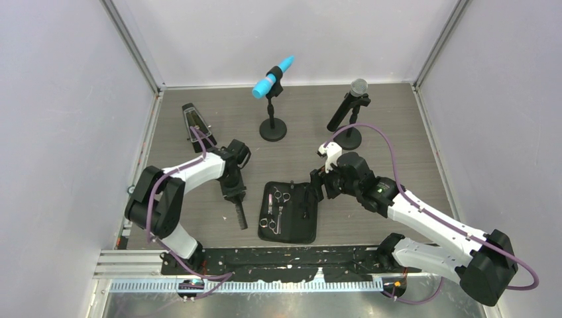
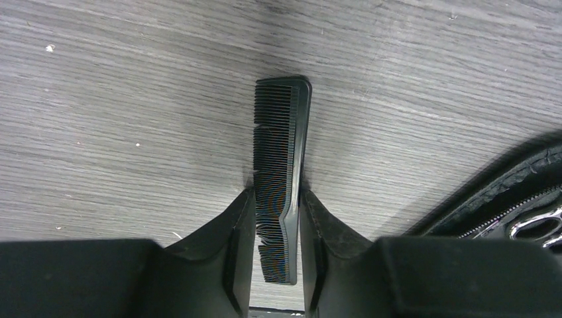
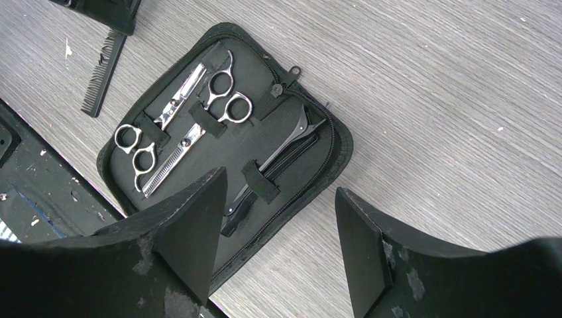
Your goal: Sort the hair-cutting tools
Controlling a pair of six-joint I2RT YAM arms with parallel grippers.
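Observation:
The black comb (image 2: 281, 146) lies on the grey table, its teeth facing left in the left wrist view. My left gripper is low over it, one finger along each side, with very narrow gaps; whether both fingers press on it cannot be made out. Beside it is the open black case (image 1: 288, 230). Silver scissors (image 3: 173, 103), thinning scissors (image 3: 192, 136) and a black folding razor (image 3: 285, 152) sit under its straps. Above the right edge of the case, my right gripper stands open, nothing between its fingers.
A black device (image 1: 199, 126) lies at the back left. Two stands at the back hold a blue microphone (image 1: 273, 77) and a dark microphone (image 1: 347, 106). The table right of the case is clear, apart from my right arm.

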